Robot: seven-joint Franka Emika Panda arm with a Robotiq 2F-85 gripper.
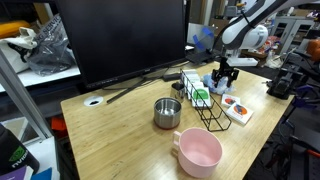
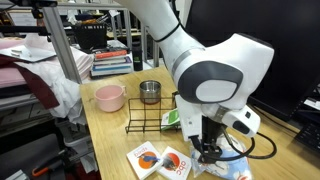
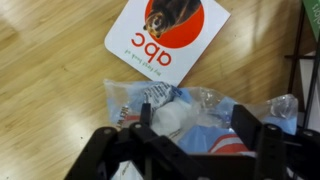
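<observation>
In the wrist view, a crinkled clear and blue plastic packet [image 3: 195, 110] lies right under my gripper. Its fingers [image 3: 133, 142] stand part open, with some of the packet's plastic showing in the gap. From the second exterior view, the gripper [image 2: 207, 150] points down at the packet [image 2: 232, 167] on the table. The arm hides part of that contact, so whether the packet is gripped does not show. A white card with a bear on a red circle [image 3: 190, 35] lies just beyond the packet.
A black wire rack [image 1: 208, 108] holding white and green items stands beside the packet. Farther along are a steel pot [image 1: 167, 113] and a pink mug [image 1: 198, 153]. Cards [image 2: 146, 160] lie near the arm. Bare wood [image 1: 110, 130] stretches across the left of the table.
</observation>
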